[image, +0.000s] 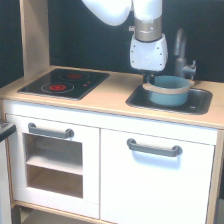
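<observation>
A blue-grey pot (170, 96) with a pale rim sits in the dark sink (138, 99) at the right of the counter. My gripper (149, 77) points down from above, its dark fingertips at the pot's left rim. The fingers are small and dark here, so whether they are apart or closed on the rim does not show. What lies inside the pot is hidden from this angle.
Behind the pot rises a grey faucet (181, 52). A black stove top (66, 83) with red-ringed burners occupies the counter's left. Bare wooden counter (113, 92) lies between stove and sink. Below are white cabinet doors (155, 180) with dark handles.
</observation>
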